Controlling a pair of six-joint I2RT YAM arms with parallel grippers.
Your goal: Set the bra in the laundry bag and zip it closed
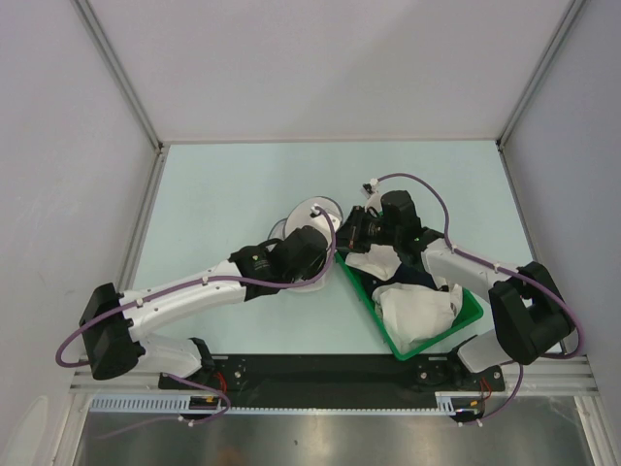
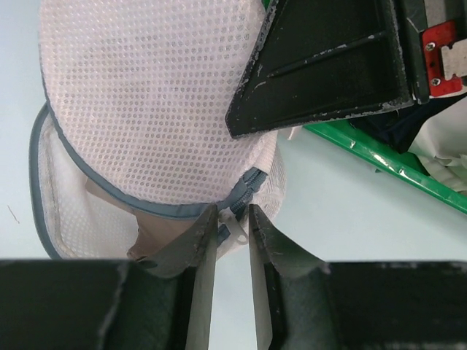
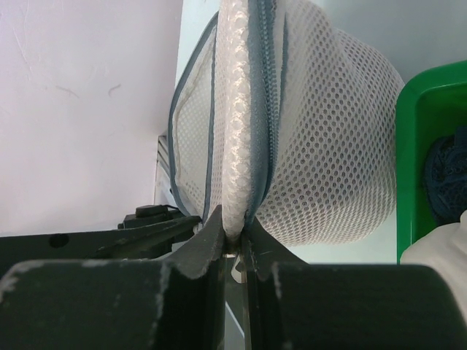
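Note:
The white mesh laundry bag stands mid-table, with grey zipper edging and some beige fabric inside, seen in the left wrist view. My right gripper is shut on the bag's zippered edge, which runs upward from its fingers. My left gripper is at the bag's zipper corner, its fingers slightly apart around the small zipper pull; whether it grips the pull is unclear. The top view hides both fingertips partly behind the arms.
A green basket of white and dark fabric stands right of the bag, under my right arm. The table is clear at the left and back.

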